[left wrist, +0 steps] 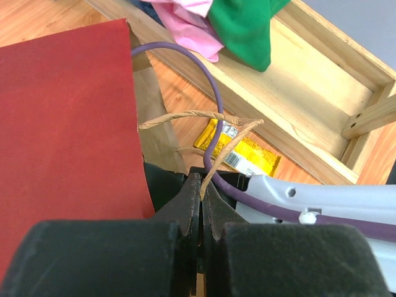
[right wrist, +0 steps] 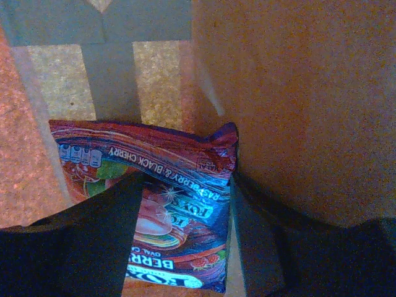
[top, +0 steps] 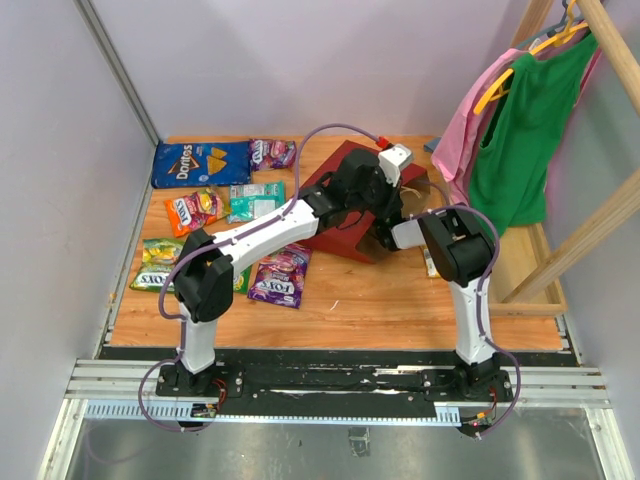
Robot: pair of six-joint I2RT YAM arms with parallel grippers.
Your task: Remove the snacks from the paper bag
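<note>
The red paper bag (top: 335, 230) lies on the table under both arms. My left gripper is shut at a twisted paper handle (left wrist: 185, 114) of the bag (left wrist: 62, 124). My right gripper reaches inside the bag, its fingers part open around a berry snack packet (right wrist: 173, 154) that lies against the brown bag wall (right wrist: 291, 105); whether it grips the packet is unclear. Snack packets lie outside on the left, among them a Doritos bag (top: 200, 164) and a purple packet (top: 279, 277).
A wooden rack (top: 560, 270) with hanging clothes stands at the right. A yellow packet (left wrist: 247, 154) lies beside the rack's base. Bare table lies at the front, below the bag.
</note>
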